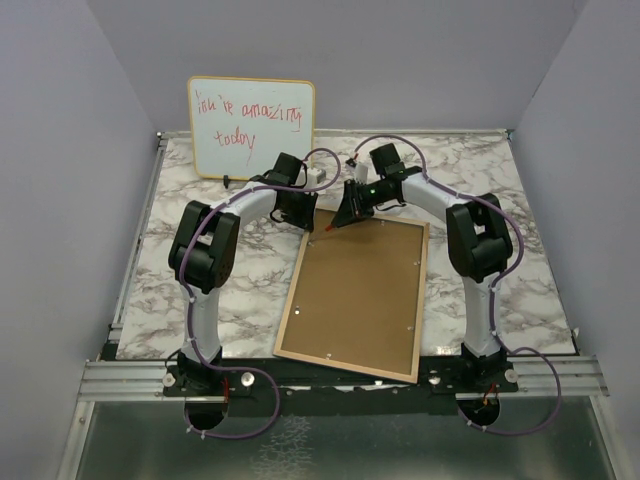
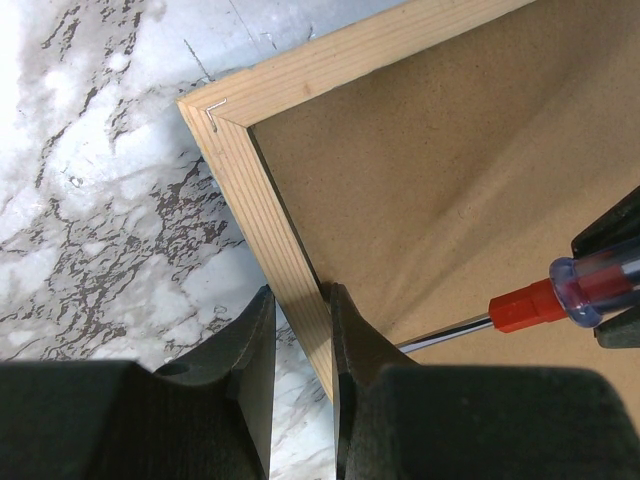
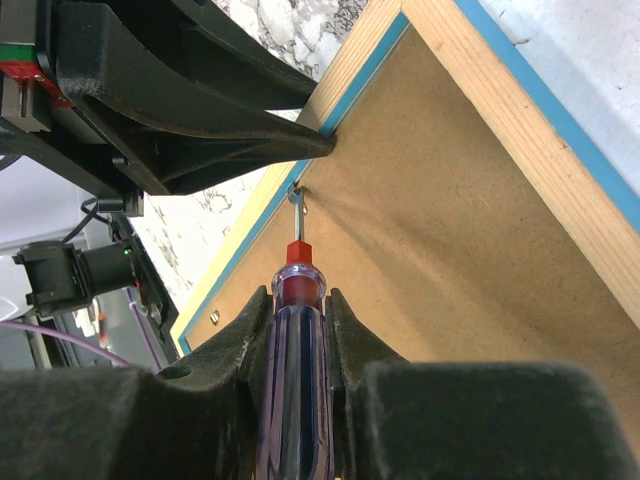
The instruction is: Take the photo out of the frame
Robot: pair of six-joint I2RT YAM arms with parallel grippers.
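Note:
The photo frame lies back up on the table, its wooden rim [image 1: 293, 290] surrounding a brown backing board [image 1: 355, 290]. My left gripper is shut on the left rim, near the far left corner. A screwdriver with a clear handle and red collar [image 3: 297, 290] is pinched in my right gripper, which is shut on it. In the right wrist view its metal tip reaches a small metal tab [image 3: 295, 190] at the rim's inner edge, right beside the left fingers [image 3: 300, 150]. No photo shows; the board covers the inside.
Several other small metal tabs [image 1: 297, 310] line the board's edges. Behind the left arm stands a whiteboard [image 1: 250, 125] with red writing. Bare marble table [image 1: 255, 300] lies on both sides of the frame.

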